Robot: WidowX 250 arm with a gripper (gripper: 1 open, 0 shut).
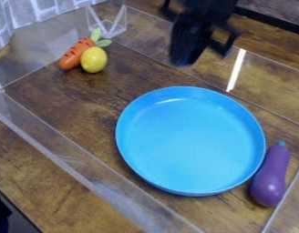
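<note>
My gripper (186,45) hangs blurred at the top middle of the camera view, right of the yellow lemon (94,59) and apart from it; its fingers are too blurred to read. An orange carrot (74,53) with green leaves lies just behind and left of the lemon. A round blue plate (189,136) takes up the middle of the table, and a purple eggplant (272,182) lies to its right.
Clear plastic walls (61,155) line the wooden work area on the left. The wood left of the plate and behind it holds the carrot and the lemon.
</note>
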